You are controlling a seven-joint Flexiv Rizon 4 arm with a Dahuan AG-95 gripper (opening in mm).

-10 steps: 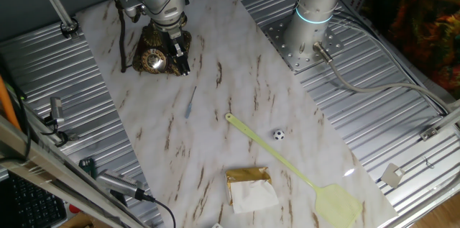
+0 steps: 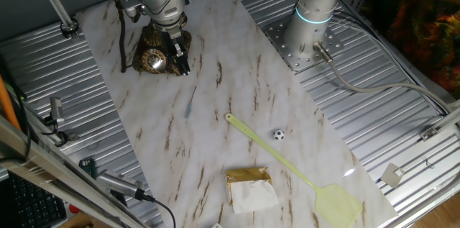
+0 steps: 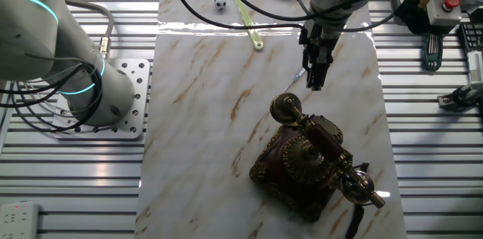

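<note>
My gripper (image 2: 184,72) points down over the marble-patterned board, beside an ornate old-style telephone (image 2: 153,60). In exterior view 2 the gripper (image 3: 315,87) hangs beyond the telephone (image 3: 302,163), whose handset lies across its top. The fingers look narrow and dark from both sides, so their spacing is unclear; no object shows in them. A thin screwdriver (image 2: 190,104) lies on the board just past the fingertips, partly covered by the gripper in exterior view 2. A yellow-green fly swatter (image 2: 273,150), a small black-and-white ball (image 2: 279,134) and a gold-and-white packet (image 2: 251,190) lie farther off.
The marble-patterned board (image 2: 208,142) has clear space around the screwdriver and left of the packet. My arm's base (image 2: 314,41) stands on the slatted metal table beside the board. Dark cables (image 3: 249,22) loop from the arm across exterior view 2. A red button box (image 3: 444,11) sits off the board.
</note>
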